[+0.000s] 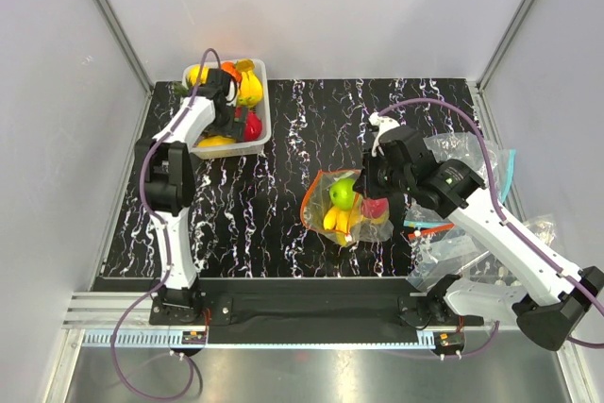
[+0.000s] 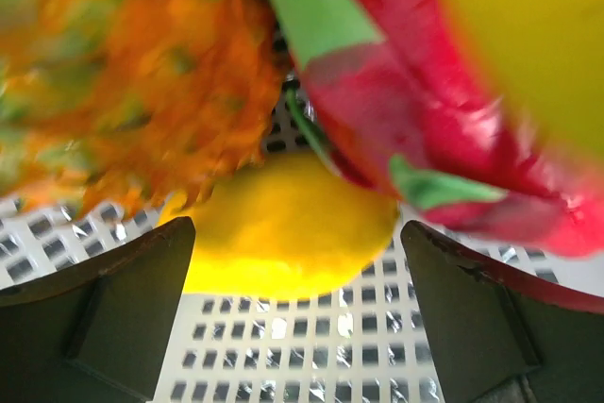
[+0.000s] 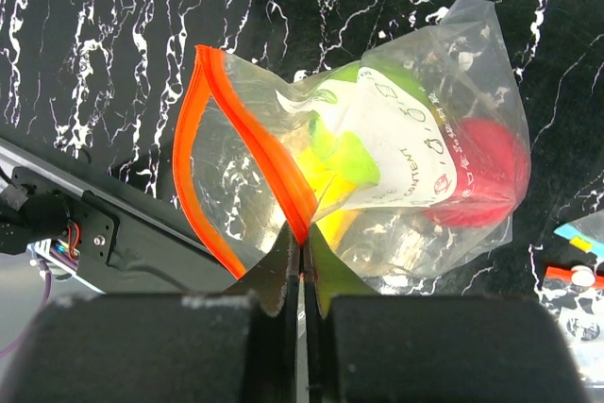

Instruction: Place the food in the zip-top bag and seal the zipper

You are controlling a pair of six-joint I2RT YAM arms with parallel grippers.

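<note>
The clear zip bag (image 1: 316, 216) lies on the table with its orange-edged mouth gaping. Inside it are a green fruit (image 1: 343, 193), yellow pieces (image 1: 341, 221) and a red one (image 1: 375, 207). My right gripper is shut on the bag's orange zip edge (image 3: 260, 143), as its wrist view shows. Over at the back left, my left gripper is inside the white basket (image 1: 267, 110), fingers open. A yellow food piece (image 2: 283, 233) lies ahead in the gap between its fingers, on the basket's perforated floor (image 2: 302, 351).
Close above the yellow piece are an orange, green-flecked item (image 2: 142, 73) and a red fruit with green leaves (image 2: 377, 82). Other plastic bags (image 1: 462, 257) lie at the right, beneath the right arm. Bare table (image 1: 274, 167) separates the basket and the bag.
</note>
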